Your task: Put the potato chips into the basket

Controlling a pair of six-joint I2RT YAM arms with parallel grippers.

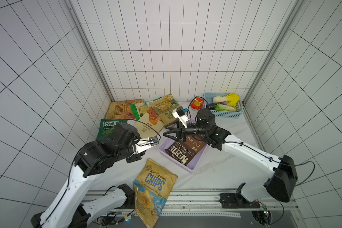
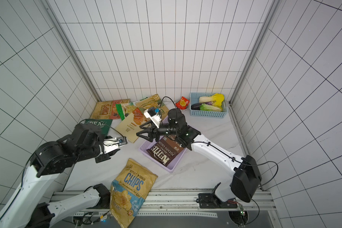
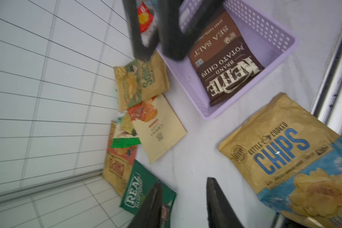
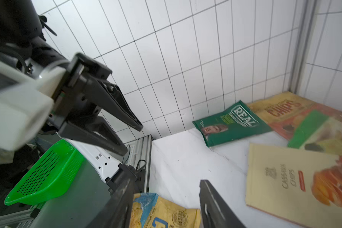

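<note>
A gold-and-blue Kettle Cooked chips bag [image 1: 153,182] hangs over the front edge of the table, left of the lilac basket [image 1: 195,163]. A brown Kettle chips bag [image 1: 182,152] lies in the basket. My left gripper is over the table's left part, its fingers parted with nothing between them. My right gripper hovers at the basket's left side, fingers parted and empty. More bags lie at the back left: green REAL [image 4: 231,121], cassava chips [image 4: 277,174] and a gold bag [image 1: 167,108].
A blue basket of vegetables [image 1: 224,114] and a small red pack [image 1: 196,102] stand at the back. A green basket [image 4: 45,178] lies off the table. The table right of the lilac basket is clear.
</note>
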